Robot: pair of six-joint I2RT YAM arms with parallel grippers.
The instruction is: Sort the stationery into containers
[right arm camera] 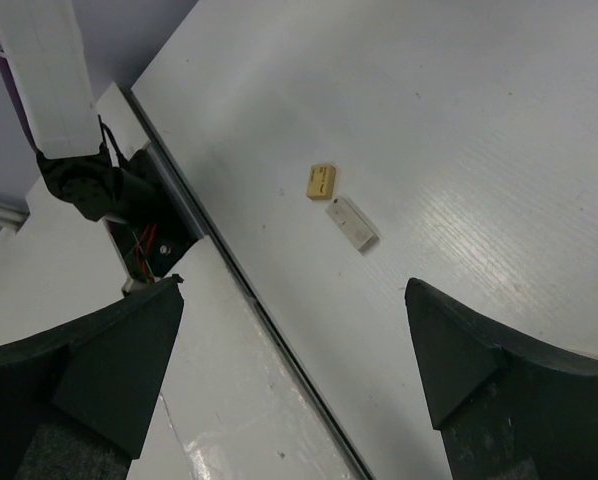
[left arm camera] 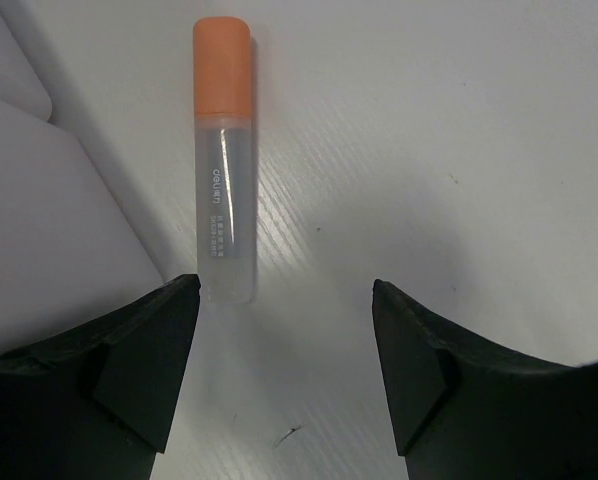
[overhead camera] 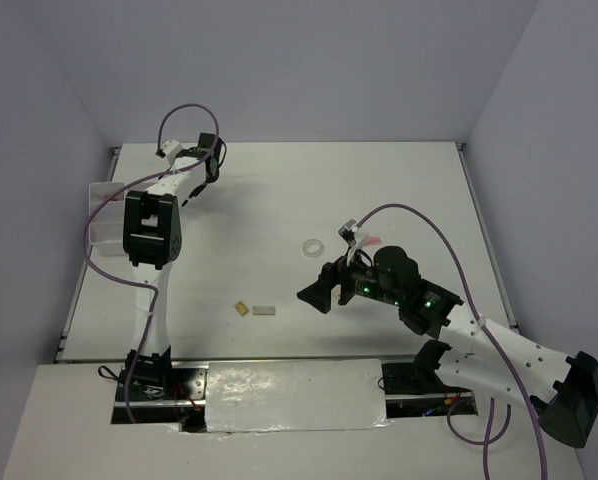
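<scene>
In the left wrist view a glue stick with an orange cap (left arm camera: 224,200) lies on the table beside a white container wall (left arm camera: 49,220). My left gripper is open just short of it, nothing between its fingers. In the top view the white container (overhead camera: 107,230) stands at the left, partly behind the left arm. My right gripper hangs open at the right of the table, above it. A tan block (right arm camera: 321,181), a pale oblong block (right arm camera: 352,223), a tape ring (overhead camera: 313,247) and a pink item (overhead camera: 373,240) lie on the table.
The table (overhead camera: 249,200) is clear across its back. Grey walls (overhead camera: 279,70) enclose it at the back and sides, and the left arm covers part of the left side.
</scene>
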